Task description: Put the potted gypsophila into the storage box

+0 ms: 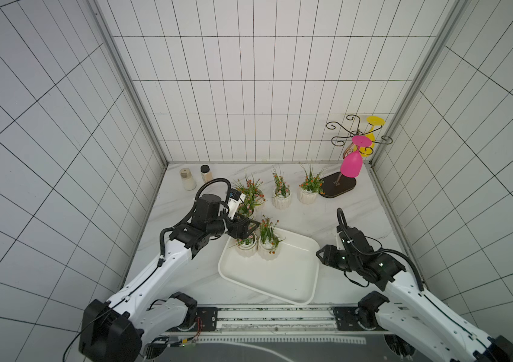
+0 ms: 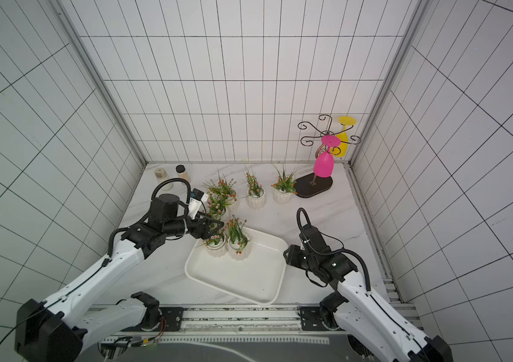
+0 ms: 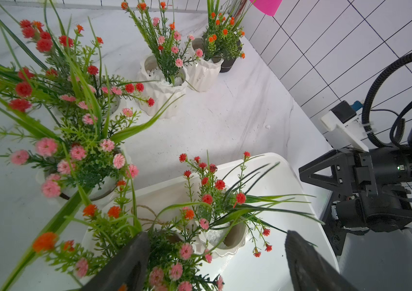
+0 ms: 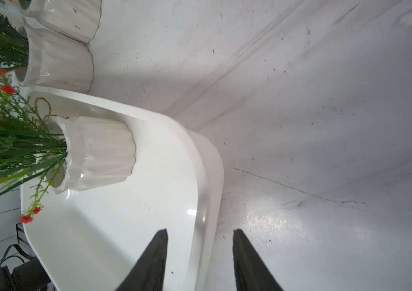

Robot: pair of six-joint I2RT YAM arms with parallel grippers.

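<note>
The white storage box [image 1: 280,281] holds two potted gypsophila in its back left part, one [image 4: 100,152] with red flowers and another [image 1: 246,249]. More potted plants [image 2: 255,199] [image 1: 307,196] stand on the table behind it. My left gripper is open above the pots at the box's left, flowers below and between its fingers, gripping none that I can see. My right gripper is open above the box's right rim [image 4: 205,184], nothing between its fingers.
A dark stand with pink and yellow goblets [image 1: 351,164] is at the back right, two jars [image 1: 187,179] at the back left. Tiled walls enclose three sides. The table [image 4: 312,121] right of the box is clear.
</note>
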